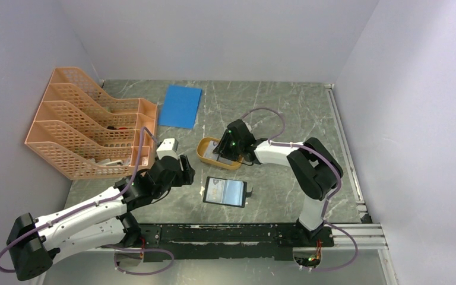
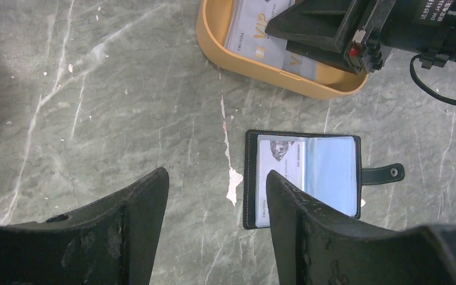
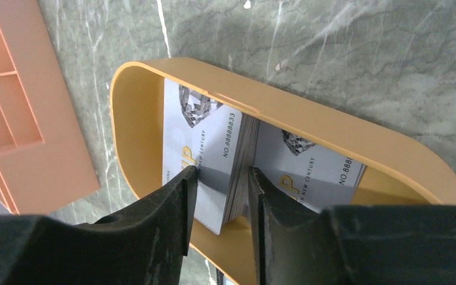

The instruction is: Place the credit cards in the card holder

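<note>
The black card holder (image 1: 225, 192) lies unfolded on the table, a printed white card (image 2: 281, 160) in its left side and a pale blue sleeve on its right. My left gripper hovers left of it, open and empty. A yellow oval tray (image 2: 273, 76) holds silver-white credit cards: a tilted stack (image 3: 205, 142) and a second lot (image 3: 303, 166) lying flatter beside it. Down in this tray, my right gripper is part open, its fingertips near the stack's right edge. Whether they touch the cards I cannot tell.
An orange multi-compartment rack (image 1: 95, 127) stands at the left. Behind the tray lies a flat blue sheet (image 1: 180, 107). Bare grey table surrounds the holder, and the right side of the table is clear beyond the right arm.
</note>
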